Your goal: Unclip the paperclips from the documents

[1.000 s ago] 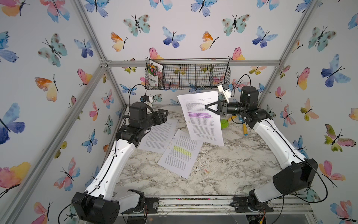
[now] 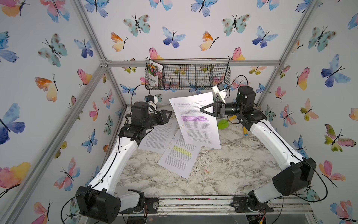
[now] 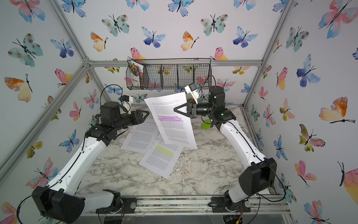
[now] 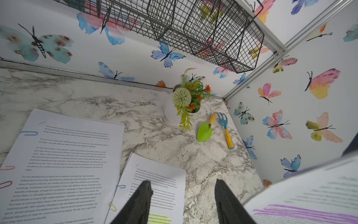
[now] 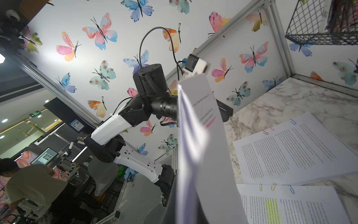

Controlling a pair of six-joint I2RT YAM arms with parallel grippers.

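Note:
In the top left view my right gripper (image 2: 205, 110) is shut on a raised, purple-marked document (image 2: 192, 128), held by its right side. My left gripper is open and empty, left of that sheet at similar height. Two documents lie on the table: one at the left (image 4: 61, 160) with blue and red paperclips on its left edge, and a yellow-highlighted one (image 4: 151, 186) with blue and yellow clips on its left edge. Small clips also show faintly on the held sheet's left edge in the top left view.
A wire basket (image 2: 186, 74) hangs on the back wall. A flower pot (image 4: 173, 112), a green trowel (image 4: 204, 132) and a small rake (image 4: 228, 138) stand or lie at the back right. The front and right of the marble table (image 2: 242, 160) are otherwise bare.
The right gripper has moved left with the document over the last second, bringing it nearer the left gripper, which has moved slightly right and up.

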